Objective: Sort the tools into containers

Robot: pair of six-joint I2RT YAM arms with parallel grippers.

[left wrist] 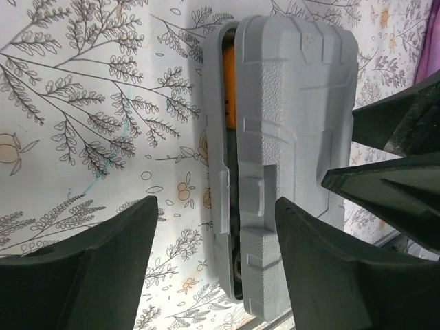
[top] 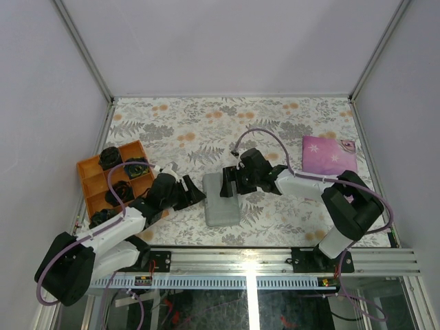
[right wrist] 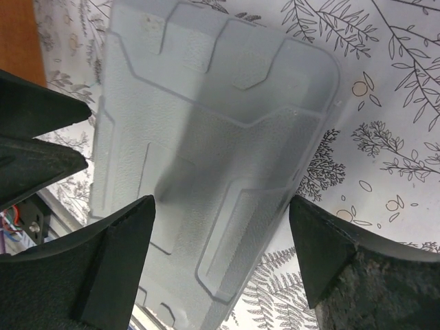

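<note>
A grey plastic tool case [top: 220, 210] lies on the patterned mat at the front middle. In the left wrist view its lid [left wrist: 295, 103] stands slightly parted from its base, with orange and dark items in the gap. My left gripper [top: 193, 193] is open at the case's left side. My right gripper [top: 228, 180] is over the case's upper right part, fingers apart; in the right wrist view the case fills the space between and beyond them, and whether they touch it I cannot tell.
An orange compartment box [top: 93, 180] holding several dark bundles stands at the left. A pink pouch [top: 328, 156] lies at the right. The back of the mat is clear.
</note>
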